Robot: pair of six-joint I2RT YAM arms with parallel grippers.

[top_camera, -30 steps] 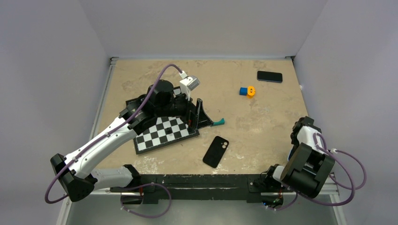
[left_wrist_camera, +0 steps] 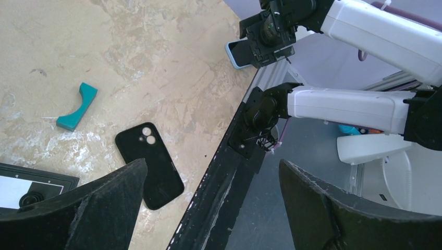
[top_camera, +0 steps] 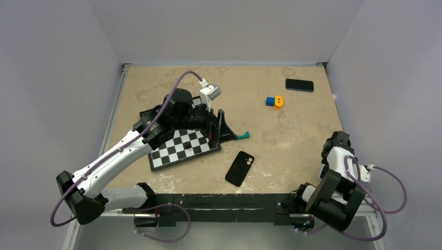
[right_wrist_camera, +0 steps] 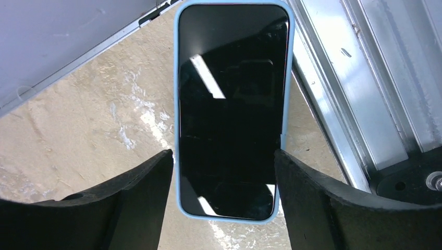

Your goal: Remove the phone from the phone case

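A phone with a dark screen lies face up in a light-blue case point(right_wrist_camera: 177, 112) at the table's right front corner. In the top view the right arm hides most of it; the left wrist view shows part of the phone point(left_wrist_camera: 241, 53). My right gripper is over the phone's near end, fingers apart near its two long sides. Whether they touch the case, I cannot tell. My left gripper stands open and empty over the table's left-centre. A black phone case point(top_camera: 240, 168), with table-coloured camera holes, lies at the front middle.
Another dark phone point(top_camera: 299, 85) lies at the back right. Blue point(top_camera: 270, 101) and yellow point(top_camera: 279, 102) pieces sit nearby. A teal piece point(top_camera: 243, 135) is beside the left gripper, and a chessboard point(top_camera: 177, 151) lies under the left arm. A metal rail point(right_wrist_camera: 339, 99) runs beside the cased phone.
The right arm has shifted slightly at the right front corner, its elbow and cable swinging a little. The left arm and the loose objects have stayed put.
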